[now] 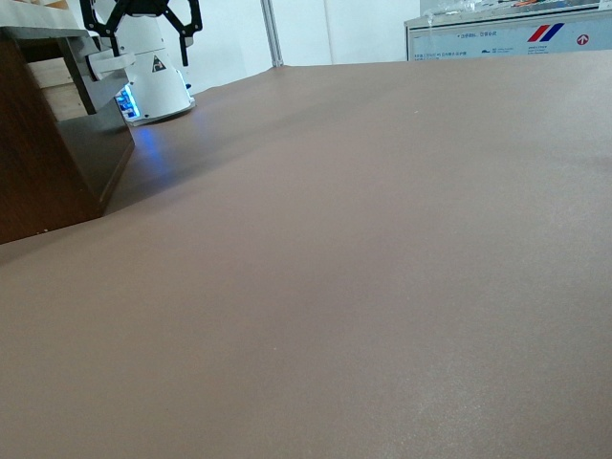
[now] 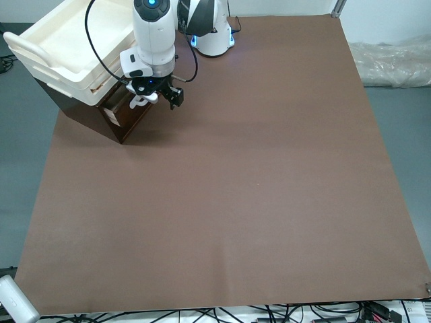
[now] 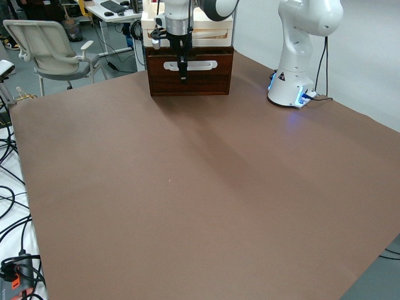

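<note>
My gripper point(image 2: 172, 101) hangs in front of a dark wooden cabinet point(image 2: 91, 121) in the left view, beside its white handle. In the right view the gripper point(image 3: 182, 69) is in front of the drawer front point(image 3: 215, 84) and its white handle point(image 3: 203, 65). In the top view the black gripper point(image 1: 143, 33) sits high beside the cabinet point(image 1: 43, 182). Whether its fingers hold anything is unclear.
A white bin point(image 2: 60, 37) sits on the cabinet. The arm's base point(image 3: 287, 90) stands beside it. The brown tabletop point(image 2: 236, 202) is clear. Cables run along one edge.
</note>
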